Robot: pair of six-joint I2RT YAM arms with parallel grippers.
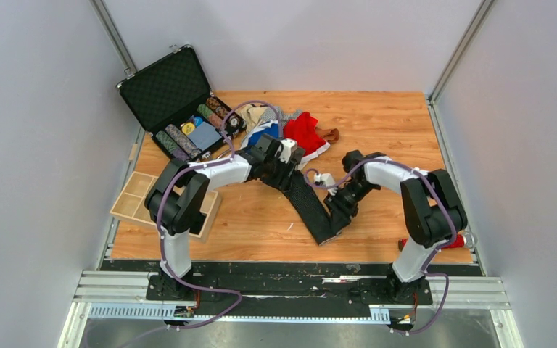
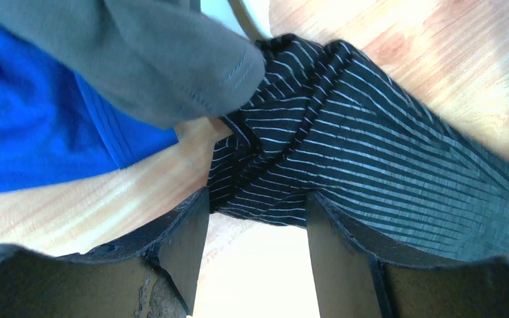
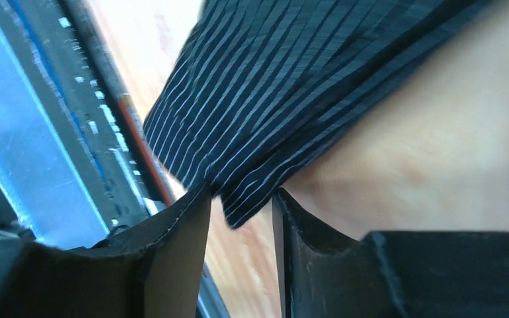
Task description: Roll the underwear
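The underwear (image 1: 310,210) is a dark, finely striped cloth folded into a long strip, lying slantwise across the middle of the table. My right gripper is shut on a corner of it at the strip's near end, the fold pinched between its fingers. At the far end, my left gripper stands open above the crumpled, gathered edge of the underwear (image 2: 371,146). The left fingertips lie on either side of that edge in the left wrist view; whether they touch it I cannot tell.
A pile of clothes with a red garment (image 1: 304,133) and a blue one (image 2: 20,119) lies just behind the strip. An open case (image 1: 170,90) and a wooden box (image 1: 127,203) stand at the left. A red cylinder (image 1: 452,241) lies at the right front. The front middle table is bare except for the strip's near end and a small white scrap.
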